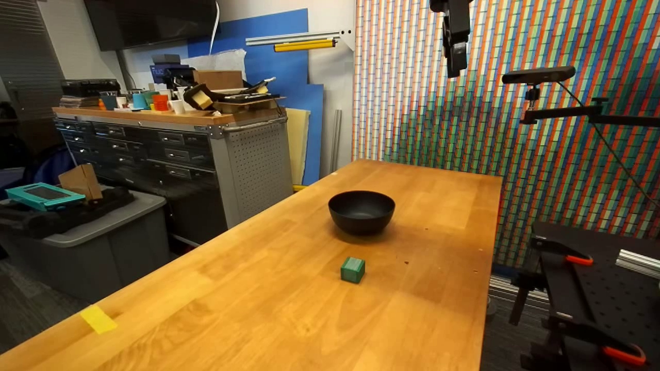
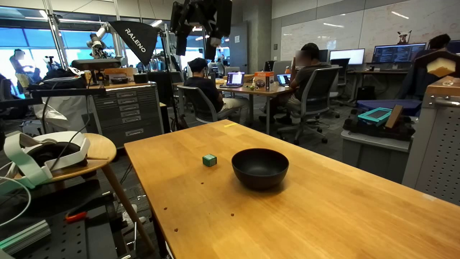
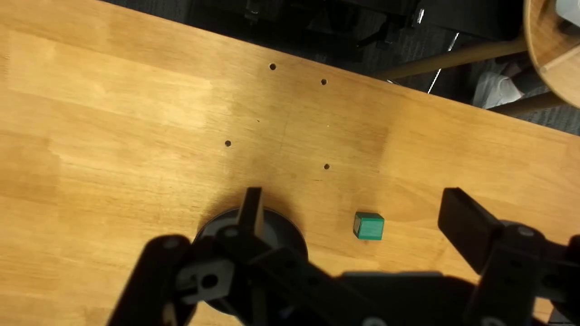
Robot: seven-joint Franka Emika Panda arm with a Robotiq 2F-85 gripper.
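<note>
A small green cube [image 1: 352,270] lies on the wooden table, apart from a black bowl [image 1: 362,213] that stands upright close by. The second exterior view shows the bowl [image 2: 260,169] empty, with the cube [image 2: 209,160] to its left. High above the tabletop hangs my gripper [image 2: 196,49], its fingers spread wide and nothing between them. From the wrist, the cube [image 3: 369,226] appears in the gap between the fingers, far below. One finger and the gripper body cover much of the bowl [image 3: 283,234] in that view.
Bare wooden table [image 1: 278,297] surrounds both objects. A yellow tape strip [image 1: 98,318] marks its left edge. Beyond the right edge are a black workbench [image 1: 606,290] and a camera on an arm [image 1: 538,75]. A round stool [image 2: 101,149] holds a headset.
</note>
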